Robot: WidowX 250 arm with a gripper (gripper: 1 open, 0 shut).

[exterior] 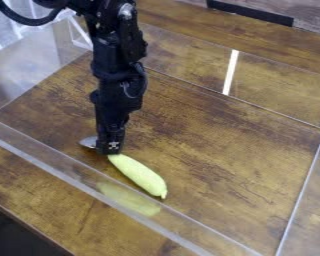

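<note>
A pale yellow-green elongated object (pixel 139 176) lies diagonally on the wooden surface, a small silvery piece at its upper-left end. The black robot gripper (pixel 108 140) is lowered onto that upper-left end, its tip over the silvery part and largely covering it. Whether its fingers are closed on the object is hard to see.
Clear acrylic walls (pixel 55 166) enclose the wooden work area on the sides. The middle and right of the wooden floor (pixel 236 150) are clear. A dark bar lies at the back beyond the enclosure.
</note>
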